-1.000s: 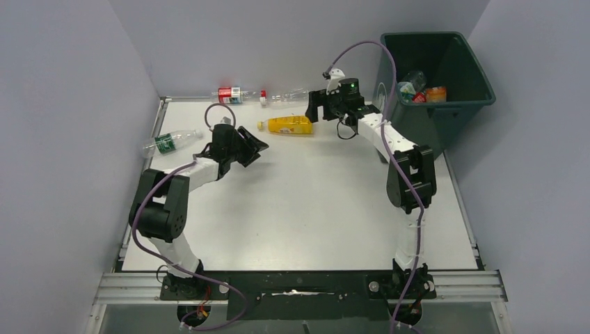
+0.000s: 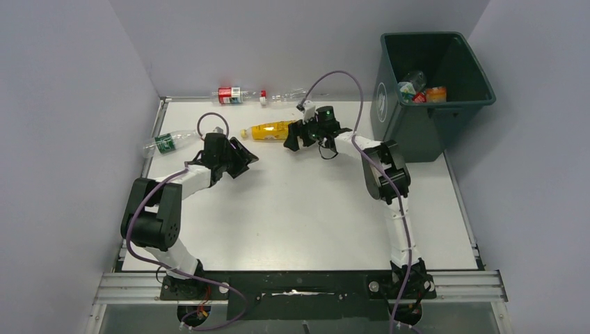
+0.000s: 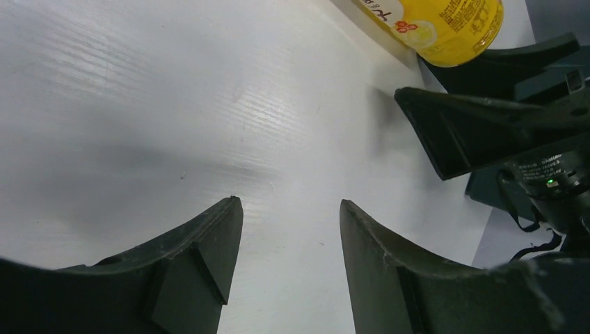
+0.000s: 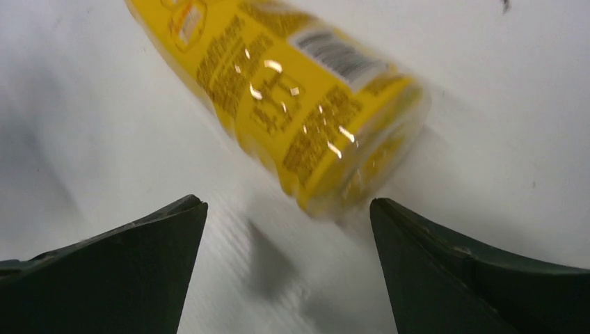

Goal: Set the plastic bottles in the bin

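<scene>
A yellow plastic bottle point(image 2: 268, 131) point(image 4: 292, 111) lies on the white table at centre back, its base just ahead of my right gripper point(image 2: 296, 136), whose fingers are open with nothing between them. My left gripper point(image 2: 244, 158) hangs over bare table, left of and below that bottle, its fingers apart and empty. A clear bottle with a green label point(image 2: 165, 143) lies at the left; a red-labelled bottle point(image 2: 229, 95) and another clear bottle point(image 2: 284, 97) lie along the back. The green bin point(image 2: 437, 129) stands at the back right, with items inside.
The middle and front of the table point(image 2: 292, 216) are clear. Grey walls surround the back and sides. In the left wrist view the right gripper's dark fingers point(image 3: 452, 125) appear close by at the right.
The right gripper has moved left and down to the yellow bottle's base, and the bottle has shifted left. The left gripper has moved slightly left and toward the front.
</scene>
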